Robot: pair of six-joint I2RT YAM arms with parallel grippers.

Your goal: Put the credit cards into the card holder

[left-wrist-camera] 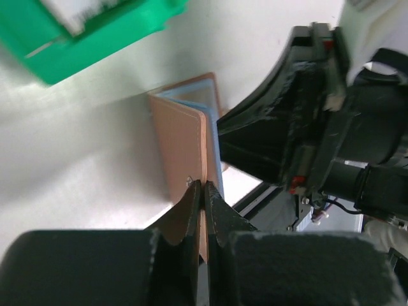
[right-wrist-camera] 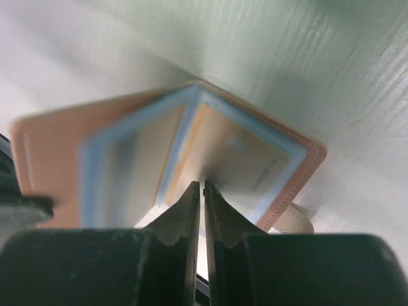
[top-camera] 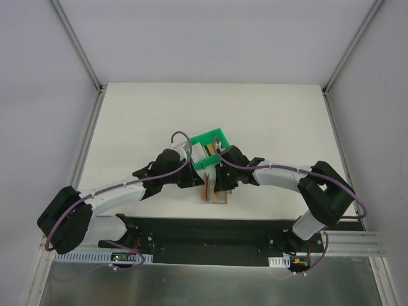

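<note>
The brown card holder (top-camera: 219,198) lies open on the table in front of the green tray. Its brown cover flap (left-wrist-camera: 180,132) stands raised, and my left gripper is shut on that thin edge. Inside, blue-edged sleeves show; a tan credit card (right-wrist-camera: 225,153) lies in the flat one, and another tan card (right-wrist-camera: 143,162) shows in the raised one. My right gripper is shut over the flat sleeve, its fingertips side by side; nothing can be made out between them. From the left wrist view, the right fingers (left-wrist-camera: 252,124) reach in beside the flap.
Behind the holder sits the green tray (top-camera: 203,137), with a white card (top-camera: 198,152) and a tan card in its compartments. Both arms crowd the space around the holder. White table (top-camera: 146,108) is clear at the back and sides, with a dark strip along the front edge.
</note>
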